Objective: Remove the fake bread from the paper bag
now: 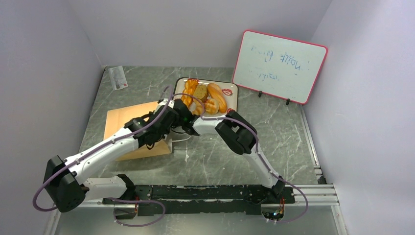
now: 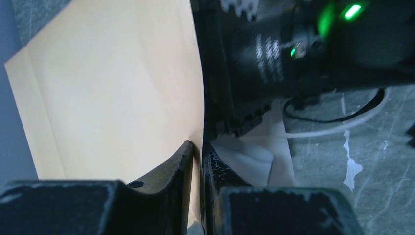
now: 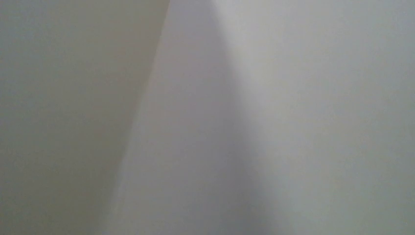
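The brown paper bag (image 1: 128, 117) lies on the left of the table, mostly under the left arm. In the left wrist view my left gripper is shut on an edge of the bag (image 2: 117, 93), at its mouth. The right gripper's black body (image 2: 284, 54) reaches into that mouth, and its fingers are hidden inside. Only pale, blurred paper walls (image 3: 313, 117) fill the right wrist view, so the right fingers do not show. Several pieces of fake bread (image 1: 216, 95) rest on a tray at the back. No bread is visible inside the bag.
The bread tray (image 1: 232, 94) stands behind the two grippers. A whiteboard (image 1: 280, 66) leans at the back right, and a small packet (image 1: 118, 78) lies at the back left. Bare table (image 1: 279, 142) stretches to the right.
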